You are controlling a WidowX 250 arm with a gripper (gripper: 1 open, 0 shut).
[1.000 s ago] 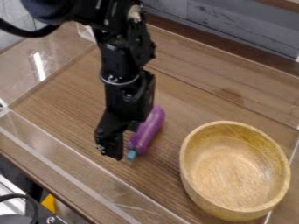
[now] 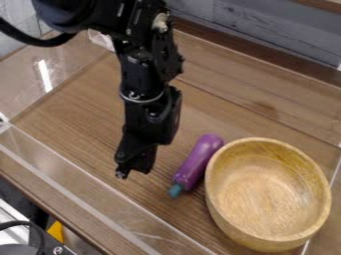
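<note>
My black gripper [image 2: 134, 164] hangs low over the middle-left of the wooden table, shut, with nothing visible between its fingers. To its right a purple eggplant-like object [image 2: 198, 161] with a teal end lies on the table at a slant, apart from the fingers and close beside a large pale yellow bowl [image 2: 266, 214].
The wooden table [image 2: 240, 100] is clear behind the bowl and around the arm. A grey wall [image 2: 266, 40] runs along the back. Clear edging lines the left side, with dark clutter beyond the lower left corner.
The purple object, partly hidden behind my gripper a second ago, now lies further right, beside the bowl. My gripper has shifted slightly over the last second.
</note>
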